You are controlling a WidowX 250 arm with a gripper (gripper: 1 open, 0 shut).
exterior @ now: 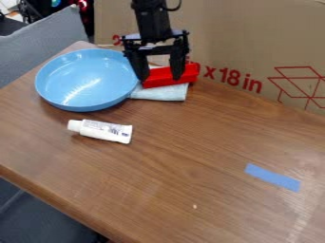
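Observation:
The black gripper (158,63) hangs at the top centre, open, over a red box (170,78) that rests on a light blue cloth (162,93). Its dark fingers are down at about the box's height; whether they touch it I cannot tell. A blue round plate (86,78) lies to the left of the box. A white tube (99,130) lies on the wooden table (191,180) in front of the plate.
A cardboard panel (254,52) stands along the back. A strip of blue tape (272,177) is on the table at the right. The middle and front of the table are clear. A grey surface lies beyond the left edge.

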